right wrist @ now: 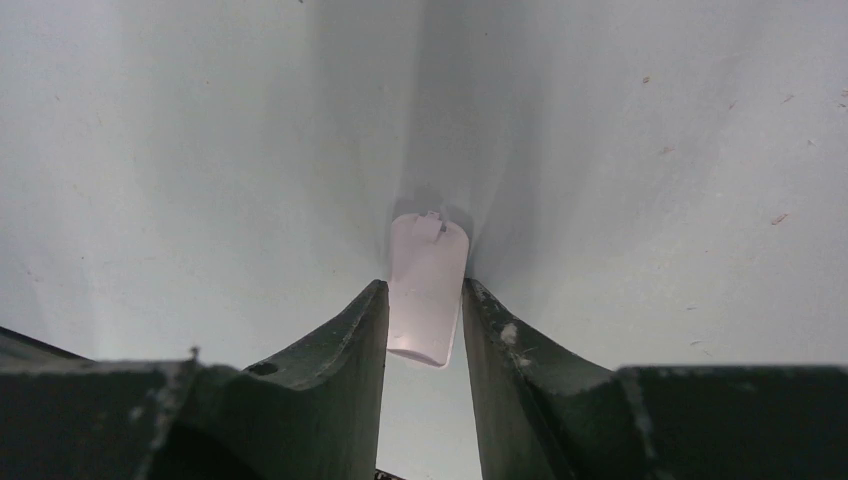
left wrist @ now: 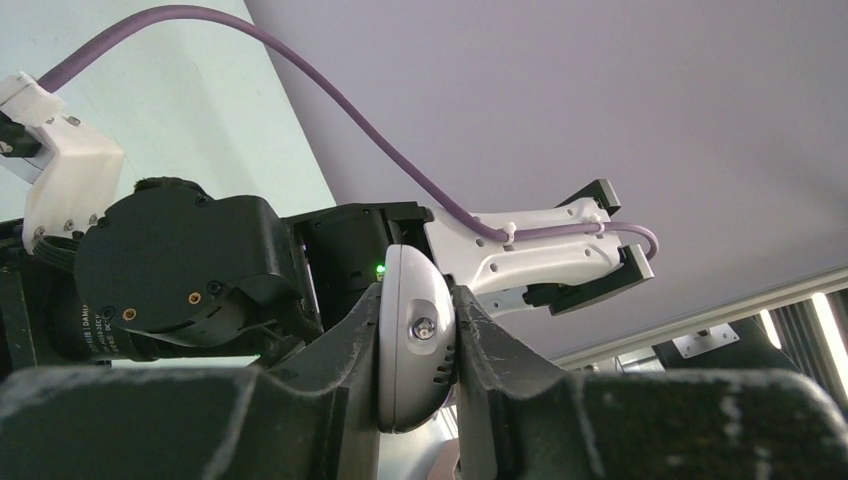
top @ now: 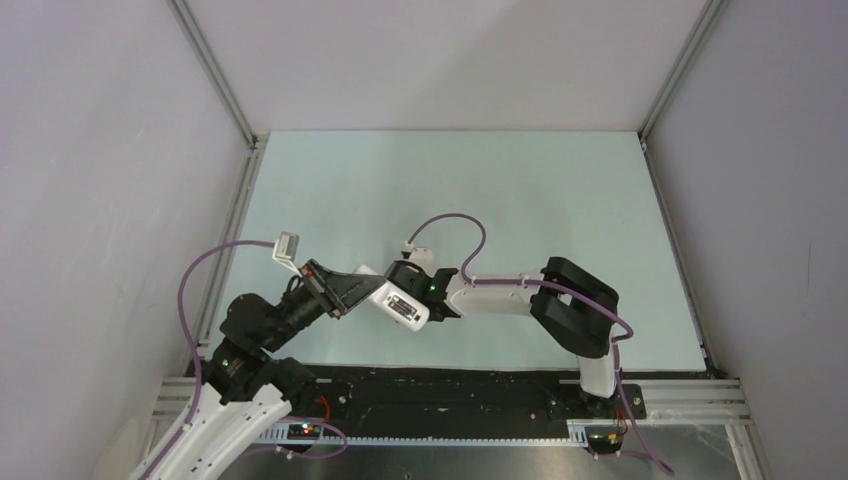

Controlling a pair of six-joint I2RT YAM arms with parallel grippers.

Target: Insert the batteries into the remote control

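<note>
A white remote control [top: 408,308] is held up over the table, its dark battery recess facing the top camera; what lies in the recess is too small to tell. My left gripper is shut on the remote, whose rounded white end [left wrist: 410,300] stands between the black fingers. In the right wrist view, a small white battery cover [right wrist: 427,285], with a tab at one end, shows between the fingertips. My right gripper is open, a fingertip on either side of the cover; contact cannot be judged. From above, the right fingertips are hidden.
Around the cover, the pale table [right wrist: 620,200] is bare apart from specks. The right arm [top: 500,295] reaches in from the right, close beside the held remote. The table's far part [top: 450,165] is clear.
</note>
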